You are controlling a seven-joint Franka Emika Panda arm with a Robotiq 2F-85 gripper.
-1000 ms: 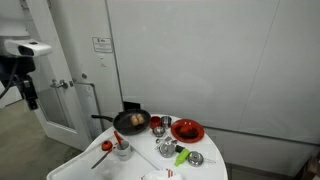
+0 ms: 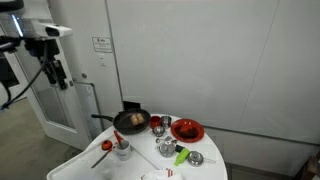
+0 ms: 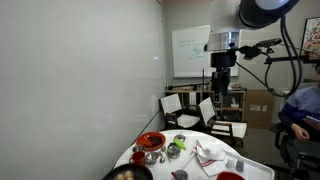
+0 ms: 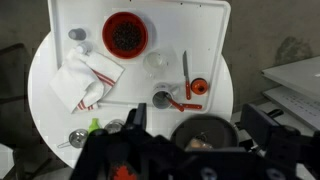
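Note:
High over the left side of the round table, my gripper hangs clear of everything below. From the wrist, the gripper shows two dark fingers standing wide apart with nothing held. Beneath it lies a black pan holding a brownish food item. A metal cup with red-handled utensils stands on the white tray. On that tray are also a knife, a small red-orange round item, a clear container and a red bowl with dark contents.
A white cloth lies across the tray's edge. Red plate, red cup, green item and metal pots crowd the table's far side. A wall stands close behind the table. Air around the gripper is free.
In exterior view 1 my arm has swung right and the gripper has come further into view. The tabletop objects look unmoved.

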